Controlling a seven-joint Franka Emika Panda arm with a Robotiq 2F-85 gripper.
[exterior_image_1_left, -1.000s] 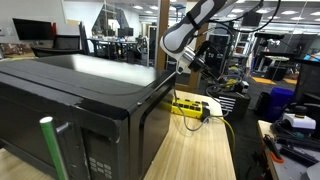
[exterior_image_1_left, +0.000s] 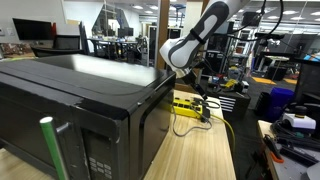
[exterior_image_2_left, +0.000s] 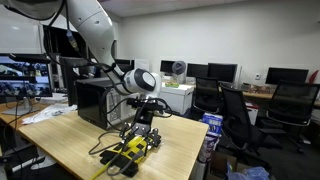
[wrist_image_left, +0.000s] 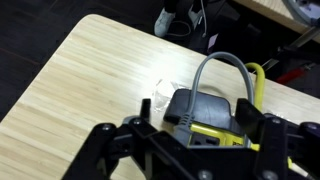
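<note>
A black and yellow object (wrist_image_left: 208, 112) lies on the wooden table, with a grey cable (wrist_image_left: 221, 57) arching over it. In the wrist view my gripper has its fingers well apart, and the black part of the object shows in the gap between them. It is hard to say whether they touch the object or the cable. Exterior view 1 shows the yellow part (exterior_image_1_left: 181, 105) beside and below the gripper (exterior_image_1_left: 203, 101). From exterior view 2, the gripper (exterior_image_2_left: 138, 132) is low over the yellow part (exterior_image_2_left: 132, 147) and dark cables around it.
A large black microwave-like box (exterior_image_1_left: 105, 110) stands on the table beside the arm. Bare wood (wrist_image_left: 85, 85) lies to the left in the wrist view. A yellow cable (exterior_image_1_left: 231, 132) trails near the table edge. Office chairs (exterior_image_2_left: 240, 112) stand beyond the table.
My gripper has come down toward the yellow and black object on the table. The object and the black box appear to be where they were.
</note>
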